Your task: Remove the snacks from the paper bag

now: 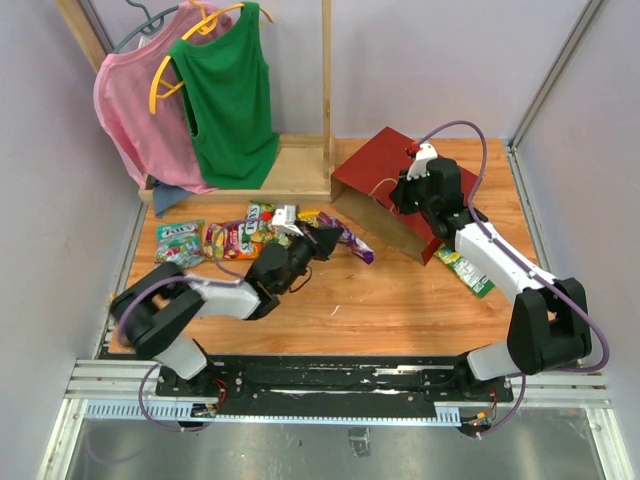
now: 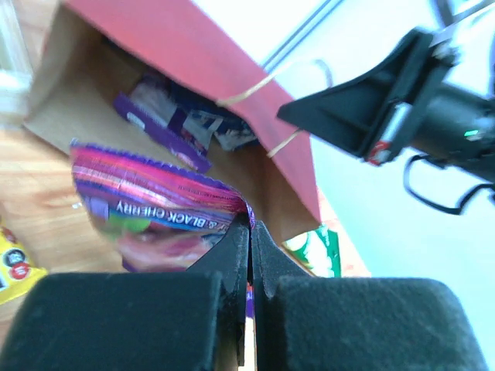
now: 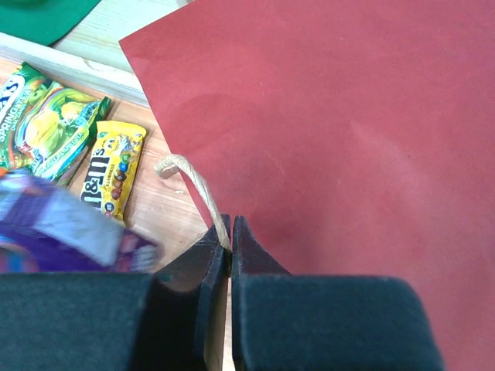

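Observation:
The red paper bag [image 1: 375, 166] lies on its side at the right, its mouth facing left and front. Clear of that mouth, my left gripper is shut on the edge of a purple snack packet [image 2: 166, 202] with "black cherry" lettering. Inside the bag, a purple packet [image 2: 158, 127] and a dark blue one [image 2: 224, 127] are visible in the left wrist view. My right gripper is shut on the bag's twisted paper handle [image 3: 193, 179], by the mouth's edge.
Several snack packs lie left of the bag, among them a green-and-teal pack [image 1: 180, 245] and a yellow M&M's pack [image 3: 114, 166]. A green packet [image 1: 465, 270] lies right of the bag. The front middle of the wooden table [image 1: 370, 310] is bare.

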